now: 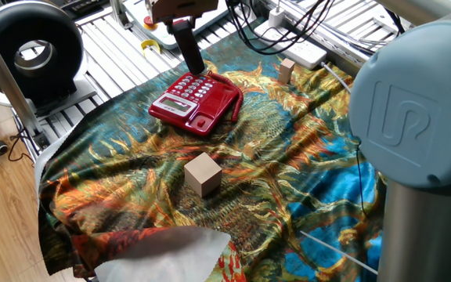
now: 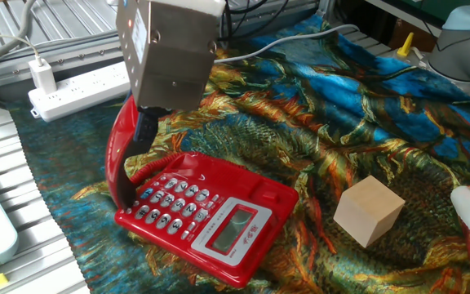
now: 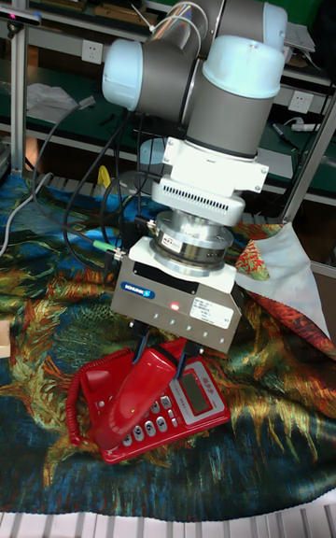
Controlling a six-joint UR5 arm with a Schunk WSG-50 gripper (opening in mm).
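Note:
A red desk telephone (image 2: 263, 208) with silver keys and a small display sits on the patterned cloth. Its red handset (image 2: 119, 151) is off the cradle and steeply tilted, the lower end close to the keypad's edge; whether it touches cannot be told. My gripper (image 3: 162, 354) points down over the phone, its dark fingers (image 3: 181, 354) on either side of the handset's upper end, shut on it. In the first exterior view the dark underside of the handset (image 1: 186, 48) shows below the gripper body. The coiled cord (image 3: 73, 408) runs beside the phone.
A wooden cube (image 2: 370, 211) stands on the cloth a little apart from the phone. Another small wooden block (image 1: 286, 71) lies near a white power strip (image 1: 304, 48). Black cables hang behind the gripper. Open, wrinkled cloth (image 1: 116, 184) spreads around the cube.

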